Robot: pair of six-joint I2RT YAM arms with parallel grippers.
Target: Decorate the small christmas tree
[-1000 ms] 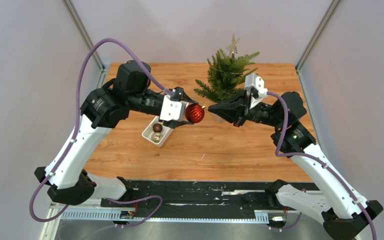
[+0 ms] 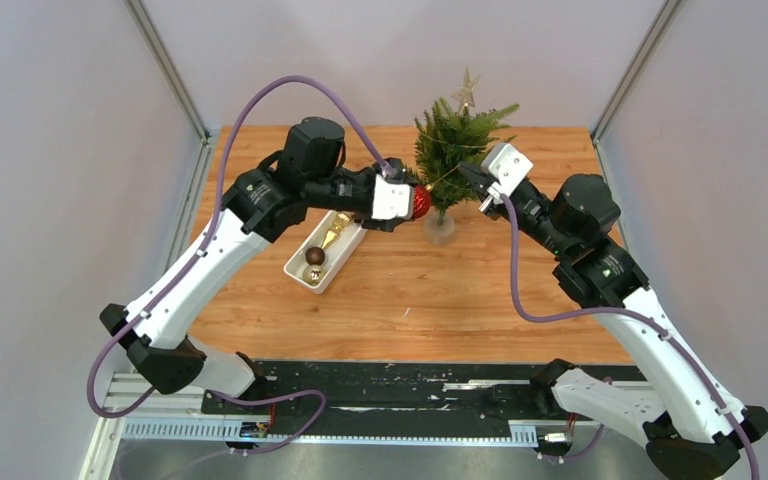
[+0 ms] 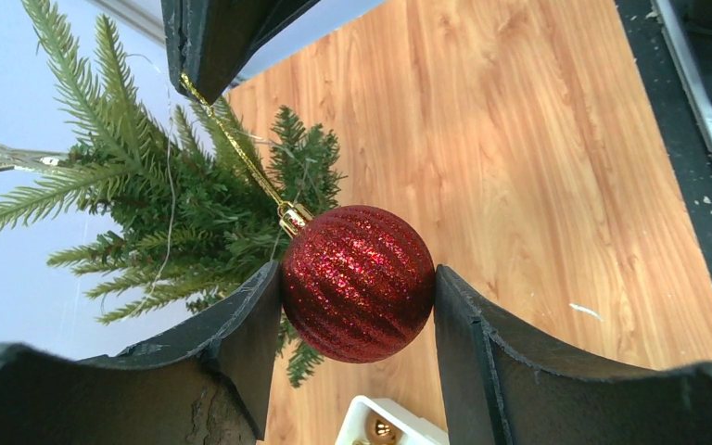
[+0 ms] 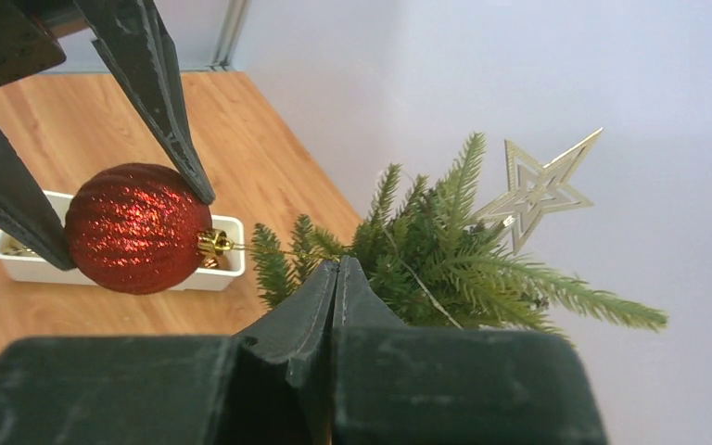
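Note:
A glittery red ball ornament (image 3: 359, 284) is pinched between the two fingertips of my left gripper (image 2: 418, 203). From its gold cap a thin gold string (image 3: 241, 156) stretches taut to the tips of my right gripper, which is shut on the string's end. In the right wrist view the red ball (image 4: 137, 228) hangs to the left of those tips, level with the tree's branches. The small green tree (image 2: 452, 140) stands upright behind both grippers, a gold star (image 4: 542, 190) at its top. The right gripper's tips are in front of its foliage.
A white tray (image 2: 307, 286) on the left of the table holds gold and brown ornaments, partly under my left arm. A thin wire garland (image 3: 171, 176) runs round the tree. The table's front middle (image 2: 430, 310) is clear.
Both grippers have moved toward the tree at the back, the left also rightward, with the red ball in it. The gold string is now drawn out between ball and right gripper.

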